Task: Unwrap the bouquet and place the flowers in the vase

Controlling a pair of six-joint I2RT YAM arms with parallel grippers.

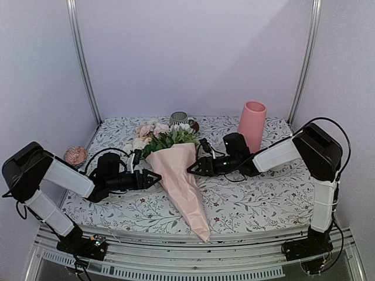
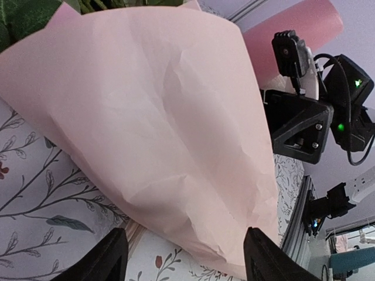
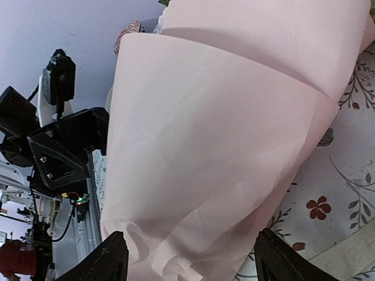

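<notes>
A bouquet lies on the table with its pale flowers [image 1: 146, 137] toward the back and its pink paper wrap [image 1: 179, 175] tapering toward the front edge. The tall pink vase [image 1: 252, 126] stands upright at the back right. My left gripper [image 1: 157, 178] is at the wrap's left side, and my right gripper [image 1: 190, 169] is at its right side. In the left wrist view the fingers [image 2: 102, 257] stand apart, with the wrap's edge beyond and between them. The right wrist view likewise shows separated fingers [image 3: 278, 257] around part of the wrap, not closed on it. The stems are hidden inside the paper.
A striped cup [image 1: 179, 118] and a small dark red object stand behind the flowers. A reddish patterned ball [image 1: 75, 156] sits at the left edge. Patterned tablecloth [image 1: 258, 202] lies bare at the front right.
</notes>
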